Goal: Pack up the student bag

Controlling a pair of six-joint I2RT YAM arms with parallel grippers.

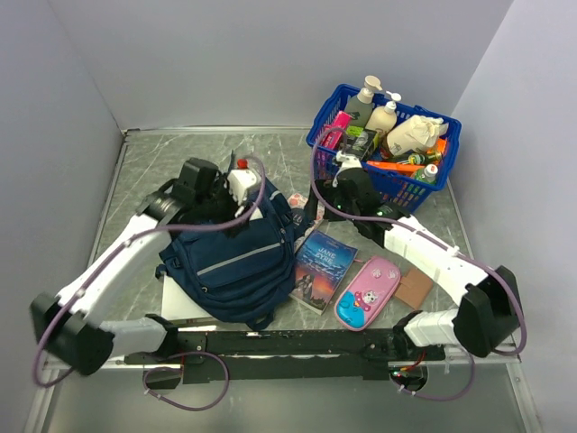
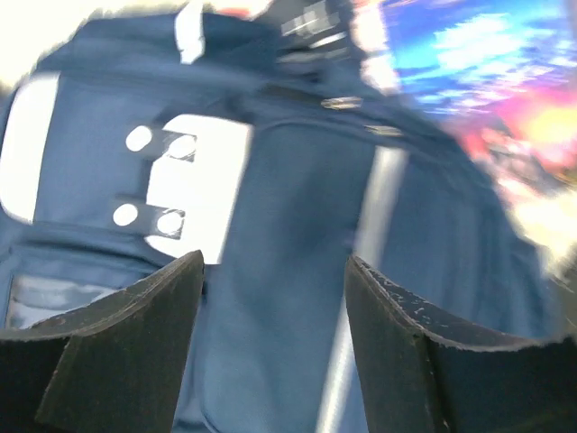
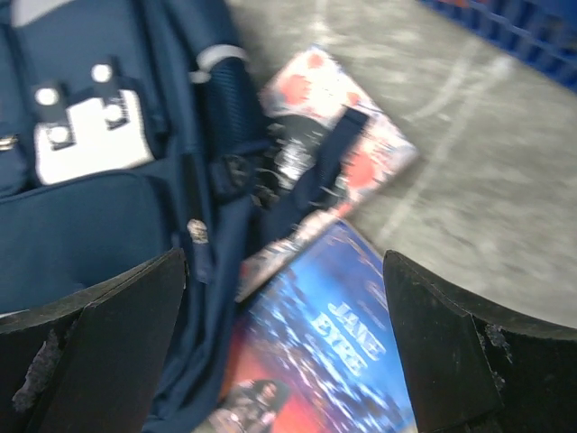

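Note:
A dark blue backpack (image 1: 236,275) lies flat on the marble-patterned table, over most of a white box (image 1: 180,305) and part of a patterned book (image 3: 368,165). My left gripper is open above the bag's front, nothing between its fingers. Over the bag's right side and the books, my right gripper hangs open and empty. The "Jane Eyre" book (image 1: 317,271) lies right of the bag, its left edge close to the fabric. Beside it rest a pink and blue pencil case (image 1: 368,293) and a brown wallet-like item (image 1: 414,289).
A blue basket (image 1: 388,185) full of bottles, tissues and packets stands at the back right. Bare table (image 1: 153,180) shows at the back left. Walls close in on both sides.

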